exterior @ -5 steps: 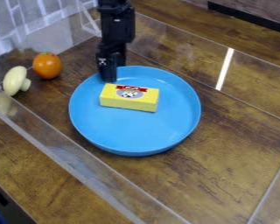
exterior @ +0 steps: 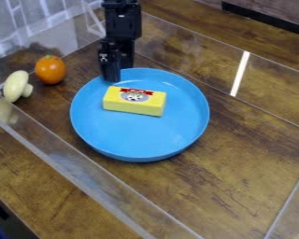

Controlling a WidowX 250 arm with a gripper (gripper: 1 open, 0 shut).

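Observation:
My black gripper (exterior: pixel 113 71) hangs open at the top centre, just behind the blue plate (exterior: pixel 139 140), with nothing visible between its fingers. A yellow box (exterior: pixel 135 106) with a red and white label lies on the plate, in its back half.
An orange round fruit or vegetable (exterior: pixel 49 69) and a pale oblong object (exterior: pixel 16 88) lie on the wood to the left of the plate. The wooden surface (exterior: pixel 246 159) is clear to the right and front.
My gripper has shifted slightly to the left. The plate, with the box on it, also appears a little further left than before.

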